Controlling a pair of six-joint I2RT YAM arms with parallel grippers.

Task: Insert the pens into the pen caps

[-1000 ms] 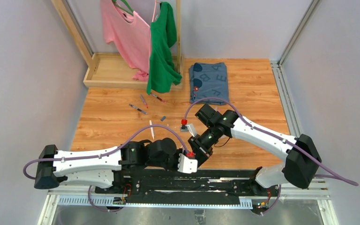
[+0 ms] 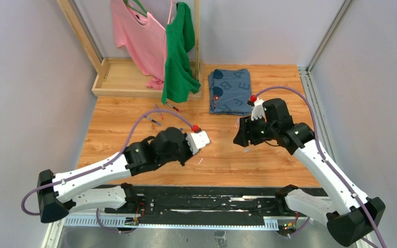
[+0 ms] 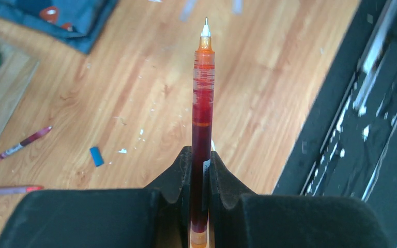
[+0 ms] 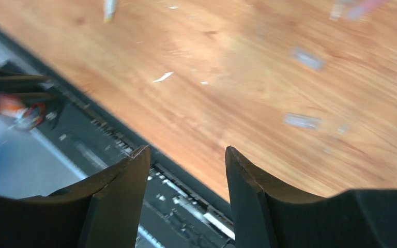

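Observation:
My left gripper is shut on an orange-red pen [image 3: 202, 103], held with its metal tip pointing away from the fingers, no cap on that end. My right gripper stands open and empty above the right part of the table, apart from the left one. Loose pens lie at the back left, including a dark red pen [image 3: 23, 143] and a purple-red pen [image 3: 14, 190]. A small blue piece [image 3: 96, 156], possibly a cap, lies near them. Small clear pieces [image 4: 302, 121] in the blurred right wrist view cannot be identified for sure.
A folded blue cloth [image 2: 230, 92] lies at the back centre. A wooden rack [image 2: 106, 91] with hanging pink and green shirts stands at the back left. The front edge of the table [image 2: 201, 183] borders a black rail. The middle of the table is largely clear.
The two grippers have moved apart from the front centre: the left up and leftward toward the middle, the right back and to the right.

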